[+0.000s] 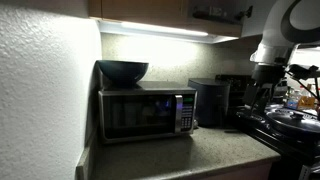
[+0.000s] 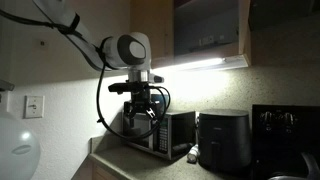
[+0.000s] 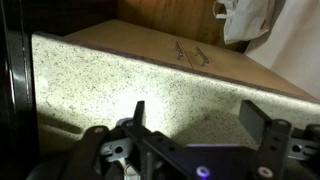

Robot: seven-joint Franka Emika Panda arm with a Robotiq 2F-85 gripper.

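Observation:
My gripper stands open in the wrist view, its two dark fingers wide apart. Nothing shows between them but the pale speckled countertop (image 3: 85, 90) below. From the second exterior view, the gripper (image 2: 150, 112) hangs in front of the microwave (image 2: 181, 130), above the counter, its dark fingers open. The first exterior view shows the silver and black microwave (image 1: 140, 115) with a dark bowl (image 1: 122, 72) on top, while the arm (image 1: 285, 35) is at the right, near the stove.
A black air fryer (image 2: 224, 138) stands right of the microwave. The stove carries a lidded pan (image 1: 294, 122). Cabinets (image 2: 207, 35) hang overhead. Free countertop (image 1: 180, 155) lies before the microwave. Below the counter edge, a white bag (image 3: 243, 18) is visible.

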